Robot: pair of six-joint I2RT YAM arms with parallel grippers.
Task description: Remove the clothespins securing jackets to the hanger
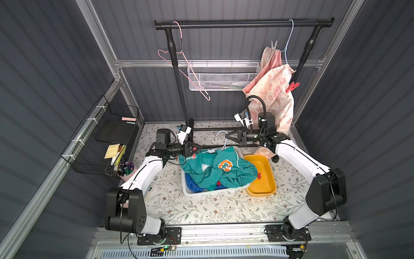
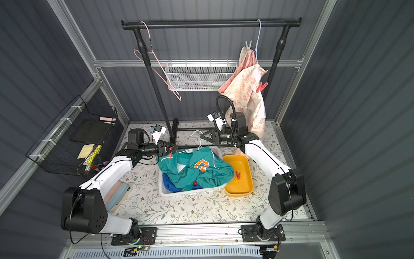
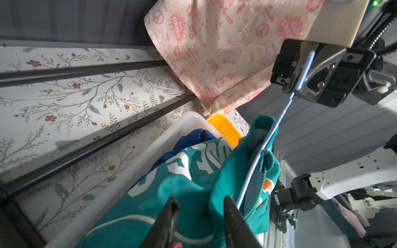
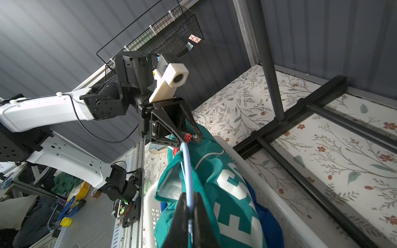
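Observation:
A teal jacket lies piled in a white bin, a pale blue hanger running from its collar. My right gripper is shut on the hanger near its hook, above the bin. My left gripper is at the jacket's left end, around a red clothespin on the jacket by the hanger; its fingers look part open in the right wrist view, though whether they touch the pin is unclear.
A yellow tray with red clothespins sits right of the bin. Pink fabric hangs from the rail at back right, a pink hanger at left. A wire basket is on the left wall.

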